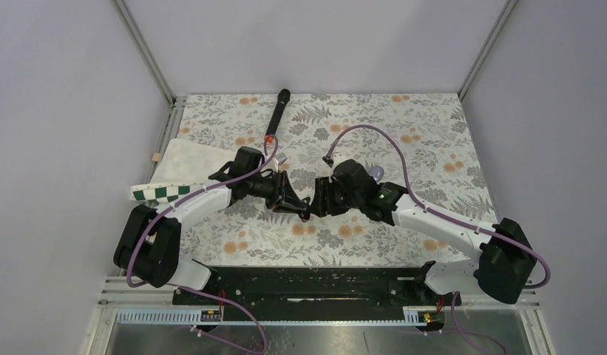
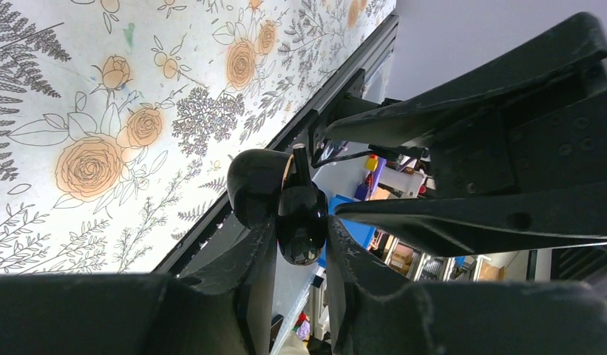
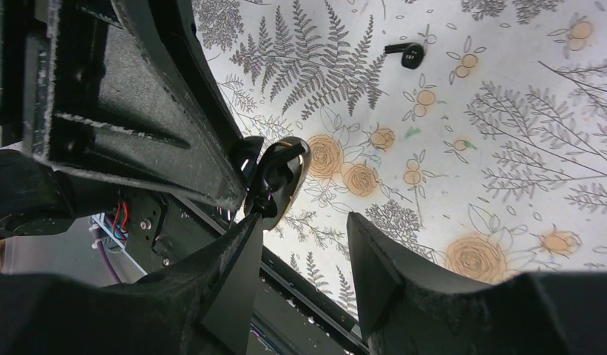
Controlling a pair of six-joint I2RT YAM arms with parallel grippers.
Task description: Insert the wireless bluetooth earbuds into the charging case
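The black charging case (image 2: 252, 188) is held up by my left gripper, shut on it; a black glossy piece (image 2: 300, 229) with a short stem sits at its open side. In the right wrist view the case's interior (image 3: 278, 185) faces up, with a black earbud stem across it. My right gripper is open just beside the case, nothing between its fingers. Another black earbud (image 3: 411, 55) lies on the patterned cloth.
A black microphone (image 1: 278, 115) lies at the back. A white sheet (image 1: 185, 159) and a green-striped strip (image 1: 156, 192) lie at the left. The back right of the table is mostly clear.
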